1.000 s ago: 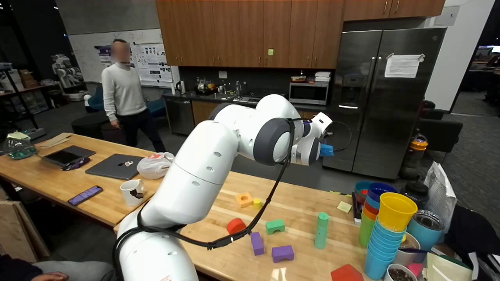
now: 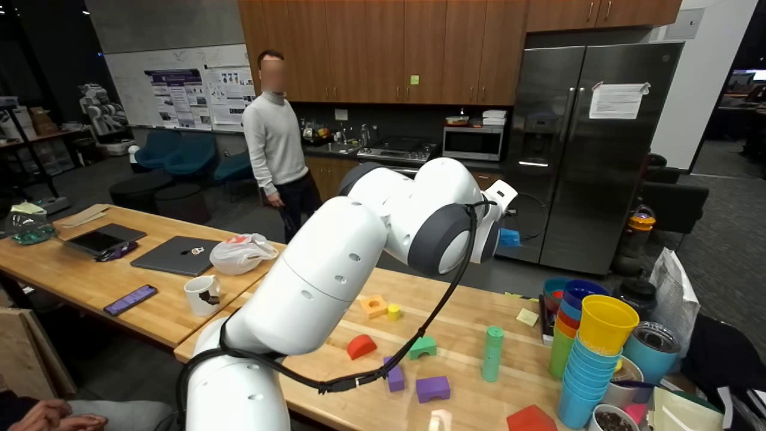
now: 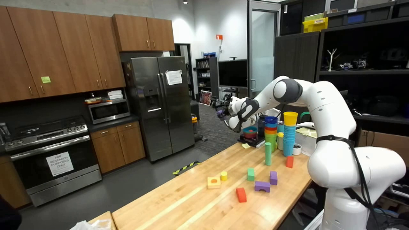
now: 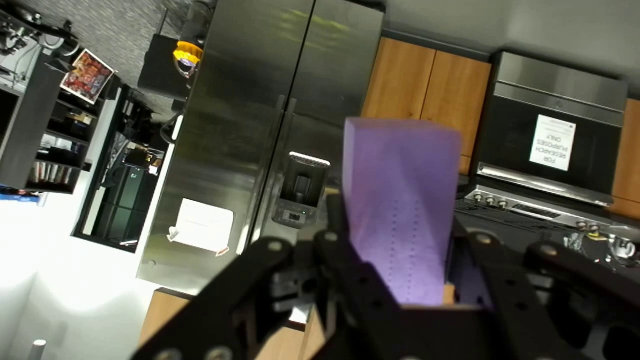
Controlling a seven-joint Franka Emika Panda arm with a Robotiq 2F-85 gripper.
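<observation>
In the wrist view a purple block (image 4: 402, 204) stands upright between the dark fingers of my gripper, which is shut on it. From the second exterior view the gripper (image 3: 224, 112) is up in the air beyond the table's far end, with a bit of purple at its tip. The arm hides the gripper's fingers in the first exterior view. Below on the table (image 2: 459, 323) lie two purple arches (image 3: 262, 186), a green arch (image 2: 423, 347), a red half-round block (image 2: 360, 347), a yellow cylinder (image 3: 224, 175) and a yellow block with a hole (image 3: 213, 182).
A tall green cylinder (image 2: 492, 354) stands upright near stacked blue cups (image 2: 583, 373) and other containers. A red block (image 2: 532, 419) lies by the near edge. A person (image 2: 278, 143) stands behind the table. The table's left part in the second exterior view is clear.
The arm's upper end has shifted slightly right in the first exterior view, and its cable has swung with it. The standing person has walked right. The blocks on the table have not moved.
</observation>
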